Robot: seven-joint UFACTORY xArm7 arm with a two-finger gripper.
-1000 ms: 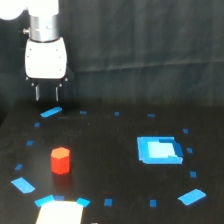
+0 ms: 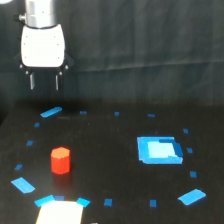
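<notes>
My gripper (image 2: pixel 45 80) hangs at the upper left, its two thin dark fingers pointing down and standing apart. It is open, and nothing shows between them. Well below it in the picture, a red block (image 2: pixel 60 160) with a six-sided outline rests on the dark table, apart from the gripper. On the right lies a blue-edged square (image 2: pixel 142 153) with a white patch (image 2: pixel 161 150) inside; whether it is a shallow tray or tape on the table, I cannot tell.
A pale, bright object (image 2: pixel 58 213) is cut off by the bottom edge at left. Blue tape strips (image 2: pixel 192 197) and small blue marks dot the black table (image 2: pixel 110 165). Between the red block and the blue square the surface is clear. A dark curtain (image 2: pixel 140 55) hangs behind.
My gripper has risen and shifted slightly left, still open. The red block and the blue square have not moved.
</notes>
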